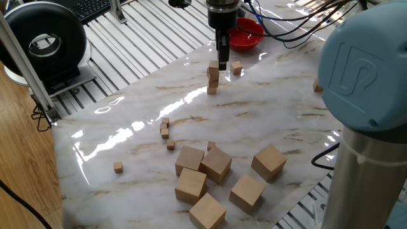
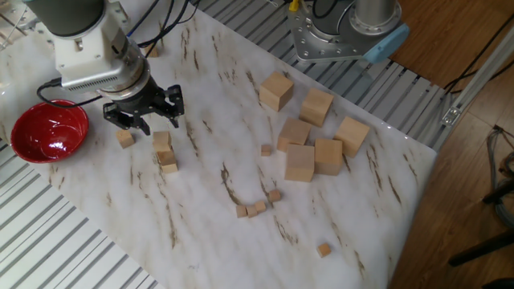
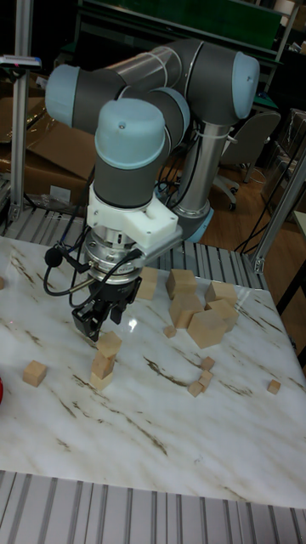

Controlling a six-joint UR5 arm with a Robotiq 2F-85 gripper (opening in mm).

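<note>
A small stack of wooden cubes [image 2: 163,142] stands on the marbled table, its cubes slightly offset from one another. My gripper [image 2: 161,127] is open, its two fingers spread apart with nothing between them. In exterior view 1 the fingers [image 1: 222,54] hang beside the stack's top cube [image 1: 213,65], slightly to its right. Exterior view 3 has the gripper just above and behind the stack [image 3: 102,363]. A single small cube [image 1: 236,67] lies near the stack, and a red bowl [image 2: 50,132] stands beyond it.
Several large wooden blocks [image 1: 216,165] cluster on the table's other side. Several small cubes [image 2: 251,210] lie in a loose row, with another small cube [image 2: 324,250] off by itself. Between stack and blocks the table [image 2: 217,120] is mostly clear.
</note>
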